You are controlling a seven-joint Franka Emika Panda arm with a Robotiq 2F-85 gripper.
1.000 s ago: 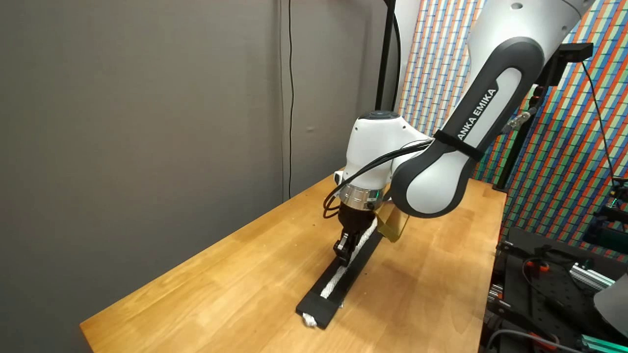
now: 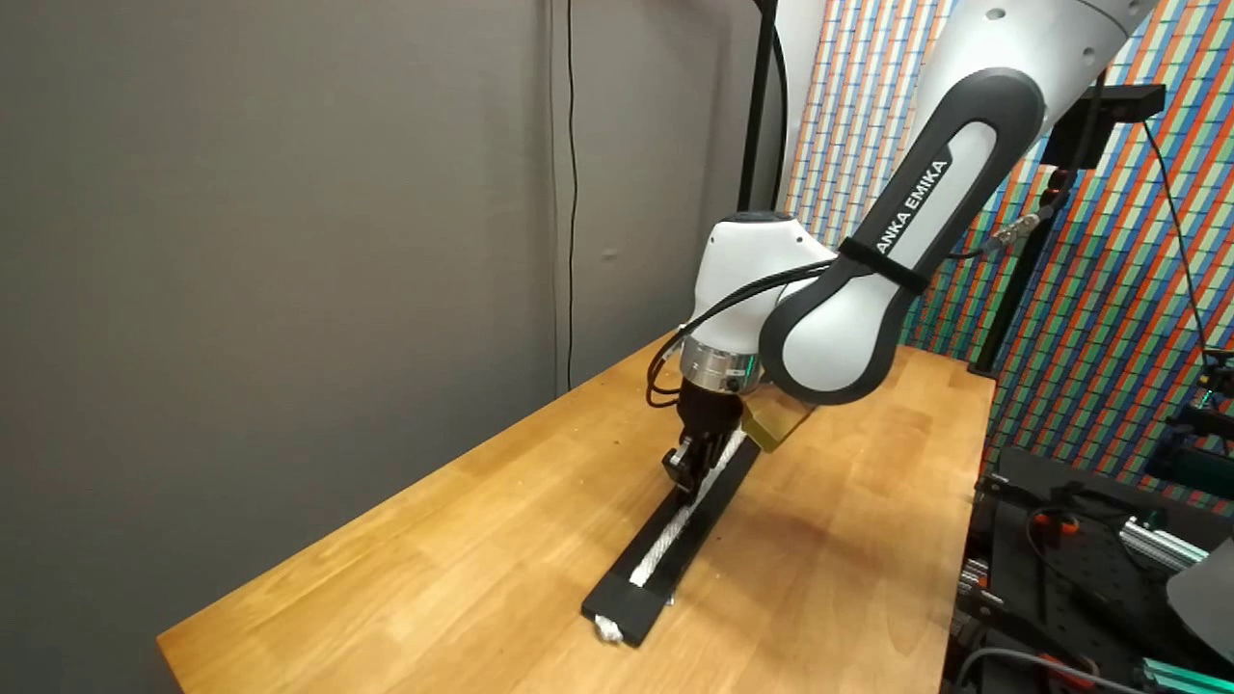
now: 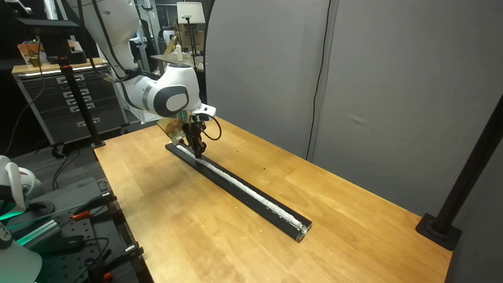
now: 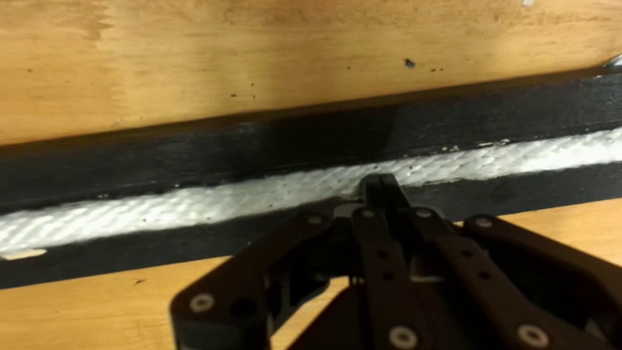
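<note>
A white braided rope (image 4: 233, 201) lies along the channel of a long black bar (image 3: 226, 181), which rests flat on the wooden table. In the wrist view, the fingertips of my gripper are together, at the lower edge of the rope, and no rope shows between them. Exterior view 1 has the gripper (image 2: 684, 484) pointing down over the bar, close to the rope. Seen from the other side, the gripper (image 3: 198, 155) is near the bar's far end. Whether the tips press on the rope cannot be told.
The wooden table (image 2: 463, 544) is clear on both sides of the bar. A black post (image 3: 438, 224) stands at the table's right edge in exterior view 2. Clamps and tools (image 3: 94, 236) lie on a dark lower surface beside the table.
My gripper has moved along the bar toward its far end, up and slightly right in exterior view 1. The bar and its visible near rope end look unchanged.
</note>
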